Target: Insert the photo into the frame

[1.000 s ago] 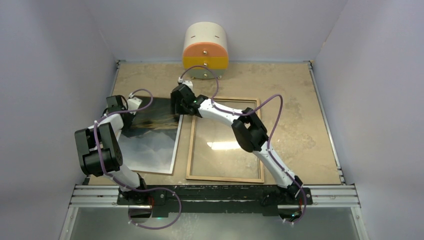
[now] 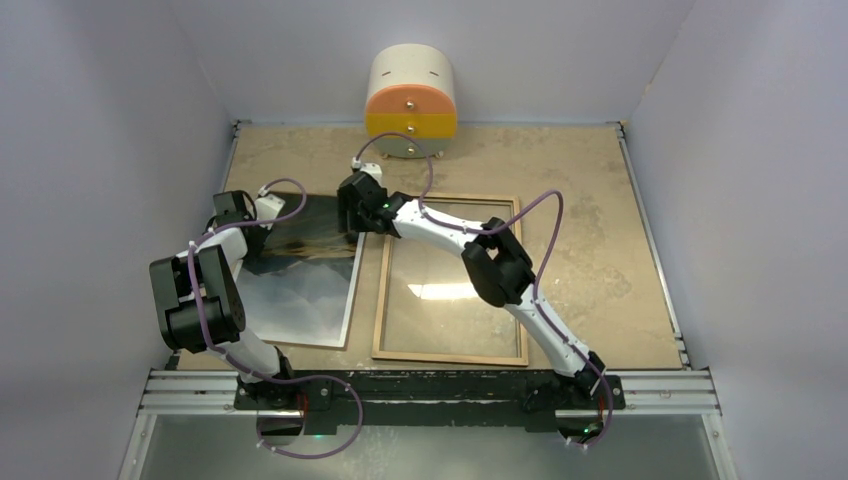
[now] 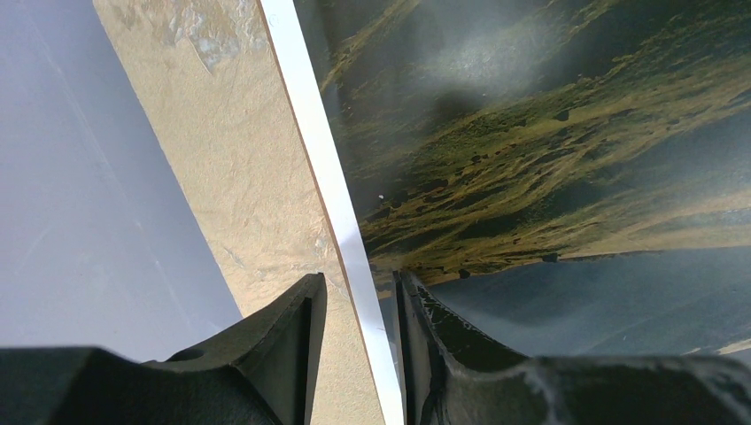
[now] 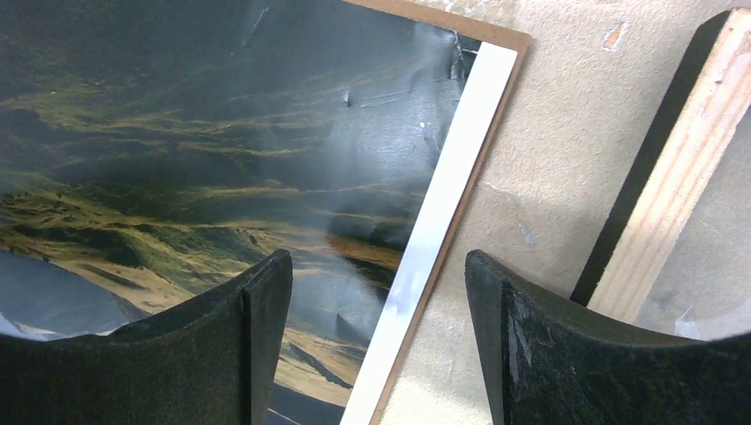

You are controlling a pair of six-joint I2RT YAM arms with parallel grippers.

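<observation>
The photo, a dark landscape with white side borders and a brown board edge, lies flat at the left of the table. At its left side is my left gripper, its fingers apart. In the left wrist view the white border runs between them, with a gap on both sides. My right gripper is open over the photo's right border near the far corner. That border passes between its fingers, clear of both. Beside the photo lies the wooden frame with its clear pane, partly covered by my right arm.
A small rounded cabinet with coloured drawers stands at the back wall. A narrow strip of bare table separates photo and frame. The table's right side is free. Close by the photo's left edge rises the side wall.
My right gripper moved a little to the left and slightly nearer the front. The left arm, photo and frame look unmoved.
</observation>
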